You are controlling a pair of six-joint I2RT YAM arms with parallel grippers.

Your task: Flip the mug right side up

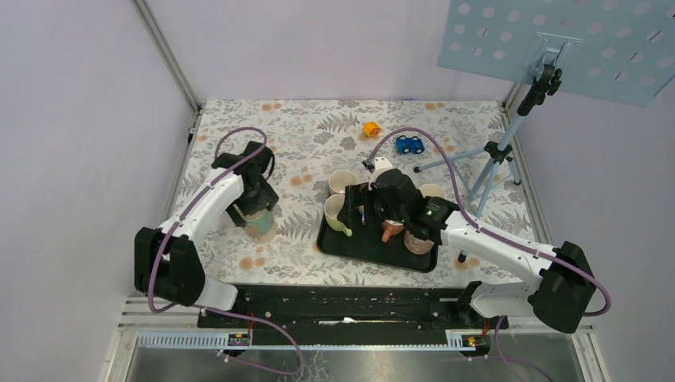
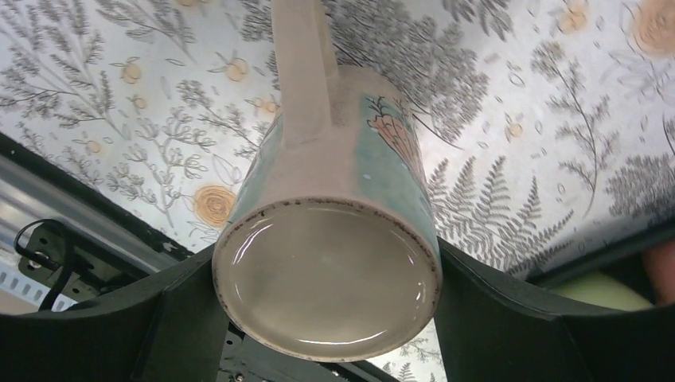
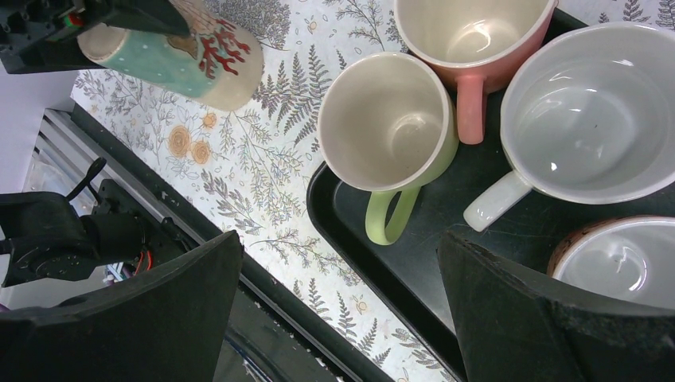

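Observation:
A teal and cream mug [image 1: 259,223] with a coral pattern lies between the fingers of my left gripper, its flat end and dark-edged rim facing the wrist camera; the fingers look wide around it, and contact is hard to judge. In the right wrist view this mug [image 3: 191,64] shows tilted on its side at upper left. My right gripper stands open over the tray's near-left part, above a green mug [image 3: 386,119], with nothing between its fingers.
A dark tray [image 3: 390,270] holds several mugs, including pink [image 3: 477,72] and white [image 3: 585,143] ones. A yellow toy [image 1: 371,129] and a blue toy car [image 1: 409,145] sit at the back. A tripod [image 1: 497,151] stands at the right.

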